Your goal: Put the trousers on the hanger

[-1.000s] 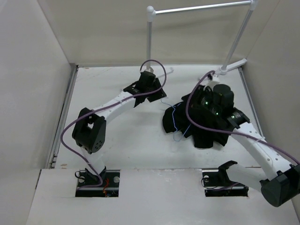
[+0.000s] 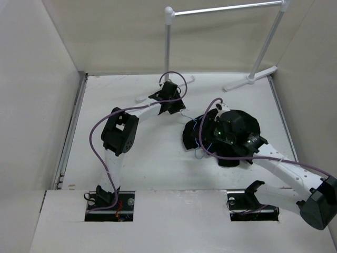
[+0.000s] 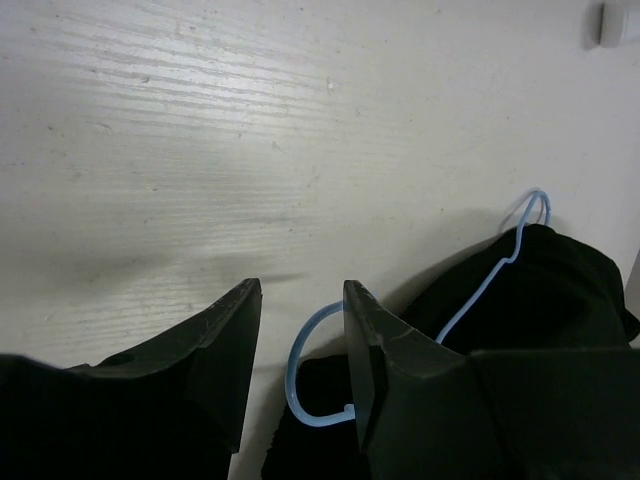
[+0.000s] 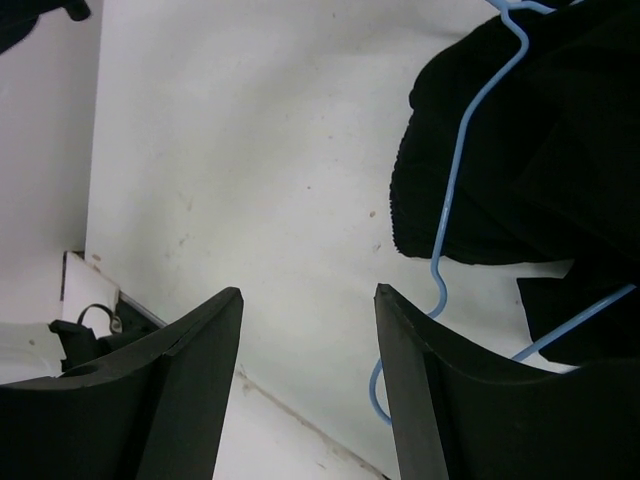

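The black trousers (image 2: 247,117) lie bunched on the right half of the table, partly hidden under my right arm. A thin blue hanger (image 2: 196,132) lies along their left side, its wire crossing the cloth. In the left wrist view, the hanger's curved end (image 3: 292,372) passes beside and behind one finger of my left gripper, which is part open, nothing gripped. My right gripper is above the table at the trousers' near left part, its fingers apart and empty. There the hanger's wire (image 4: 458,150) runs over the trousers (image 4: 500,190), and its rounded end partly disappears behind one finger.
A white rack with a high crossbar (image 2: 226,9) stands at the back, its feet (image 2: 247,80) on the table. Purple cables (image 2: 100,153) loop along both arms. The table's left and front middle (image 2: 158,163) are clear.
My right gripper has moved left and toward the front, over the trousers' left part. The left arm's elbow has shifted right, its gripper slightly rightward. Hanger and trousers look unmoved.
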